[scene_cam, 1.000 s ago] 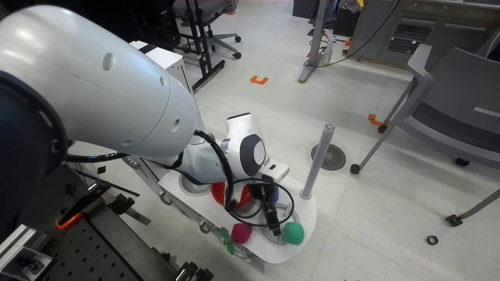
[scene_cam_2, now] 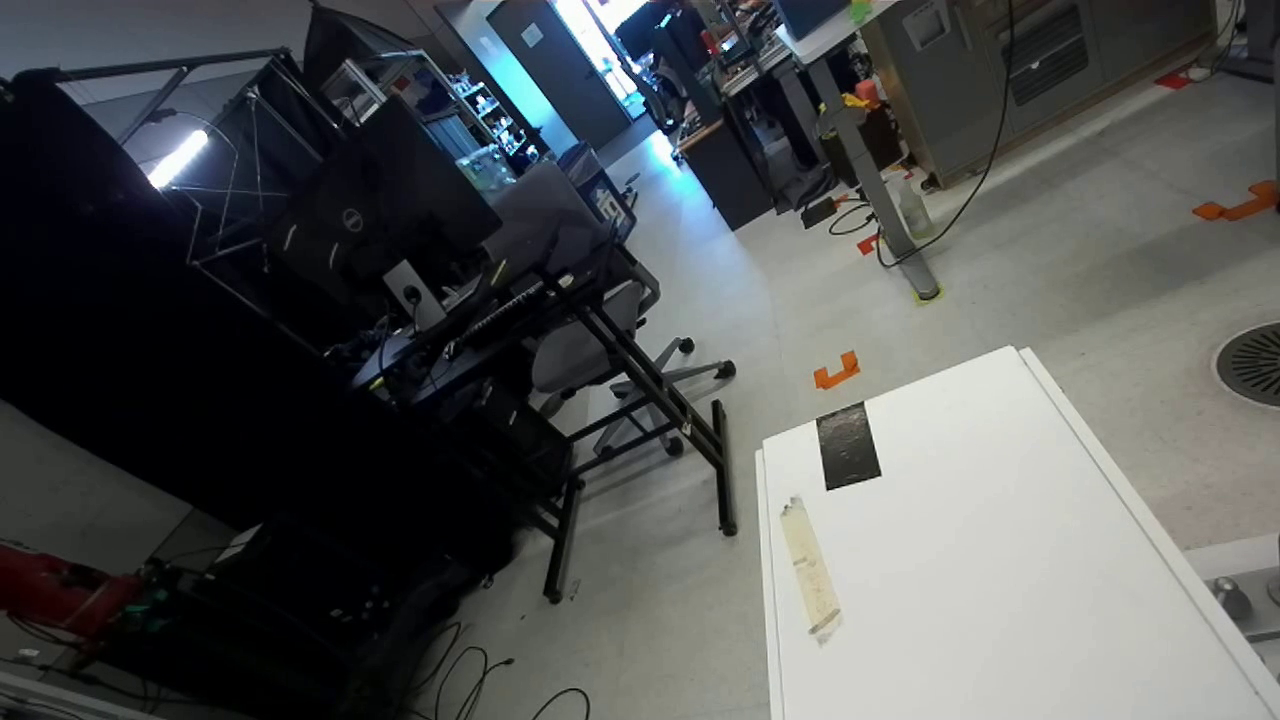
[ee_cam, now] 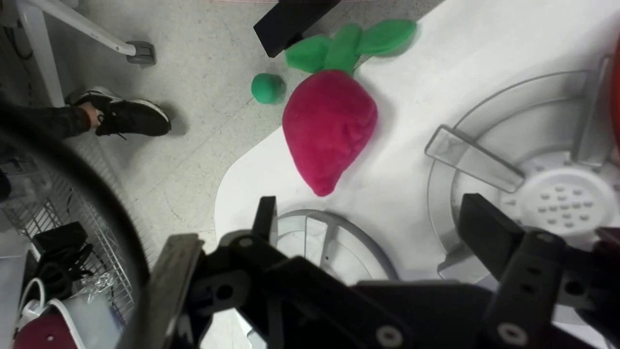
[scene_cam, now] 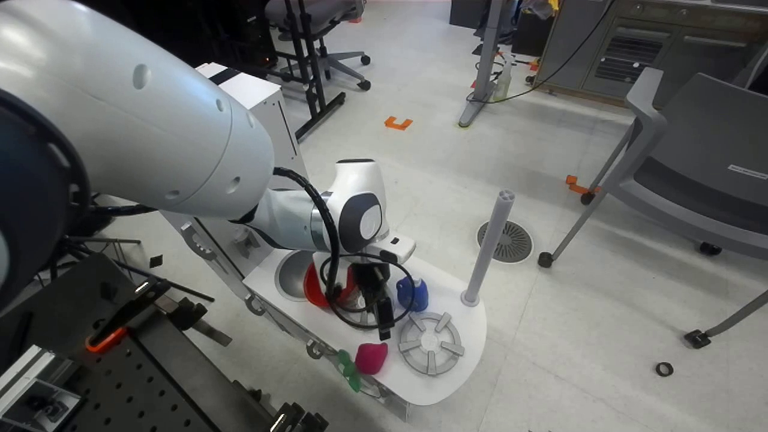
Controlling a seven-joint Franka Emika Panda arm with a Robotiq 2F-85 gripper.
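Note:
In the wrist view my gripper stands open, its fingers [ee_cam: 265,218] wide apart with nothing between them. It hangs above the toy stove's white top [scene_cam: 461,371], between the two grey burners, as exterior view 1 shows. A plush pink beet [ee_cam: 328,125] with green leaves lies near the edge, its leaves hanging over. A green ball [ee_cam: 267,88] shows past that edge, small against the floor. A red bowl [scene_cam: 314,288] sits by the sink, partly hidden behind my hand. Beyond my gripper stands a blue plush thing [scene_cam: 412,294].
The near burner [scene_cam: 430,342] is bare. A grey upright post [scene_cam: 489,248] rises from the far edge of the top. A round metal sink [scene_cam: 288,276] lies at the left. A cable loops around my hand.
My arm has moved left and back, away from the near burner. The green ball has left that burner and now shows beyond the edge. The red bowl has shifted left.

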